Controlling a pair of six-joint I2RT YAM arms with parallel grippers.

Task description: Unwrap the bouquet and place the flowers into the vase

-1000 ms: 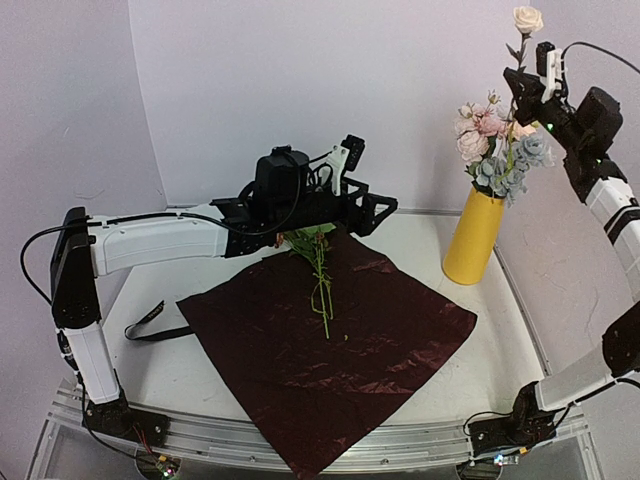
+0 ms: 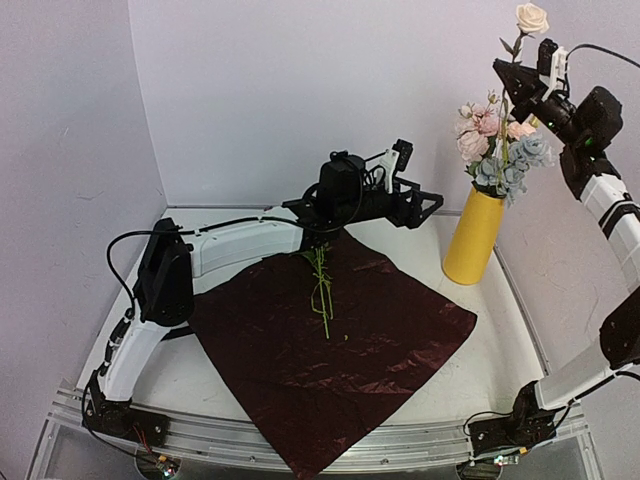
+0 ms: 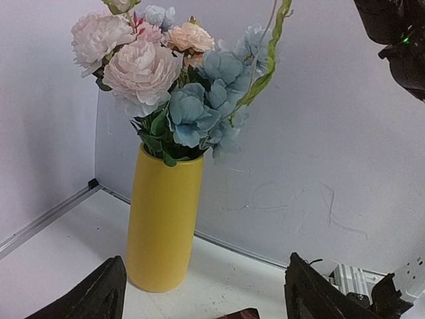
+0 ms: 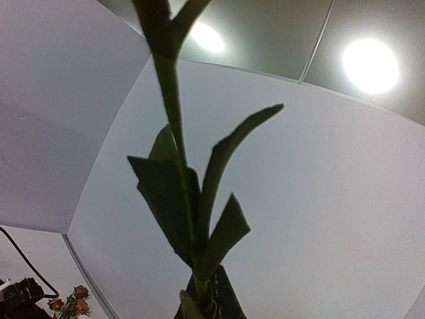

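At the back right stands a yellow vase (image 2: 474,238), upright, with pink, peach and blue flowers (image 3: 189,86) in its mouth. My right gripper (image 2: 508,82) is shut on the stem of a cream rose (image 2: 532,18), held high over the vase; the stem hangs down in front of the blooms. In the right wrist view the rose's leafy stem (image 4: 192,226) rises from between the fingers. My left gripper (image 2: 432,204) is to the left of the vase, its fingers open and empty. The vase shows beyond the left fingers (image 3: 99,292).
More green stems (image 2: 323,290) lie on a dark red cloth (image 2: 340,390) mid-table, their blooms hidden under the left arm in the top view. Orange flowers (image 4: 70,302) show in the right wrist view. White table is bare around the vase.
My left arm has swung right, bringing its open gripper closer to the vase. The right gripper has shifted slightly left with the cream rose.
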